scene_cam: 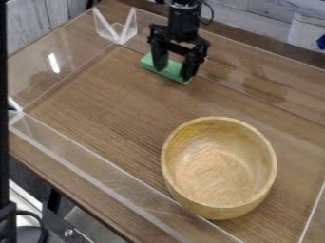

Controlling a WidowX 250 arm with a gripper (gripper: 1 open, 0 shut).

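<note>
My black gripper (178, 49) is at the top centre, its fingers spread open around and over a green block (162, 65) that lies on the wooden table (95, 114). The fingers partly hide the block; whether they touch it is unclear.
A large tan bowl (219, 166) stands at the lower right. A clear bent plastic piece (117, 28) sits at the upper left. Black cable runs along the lower left edge. The left and middle of the table are clear.
</note>
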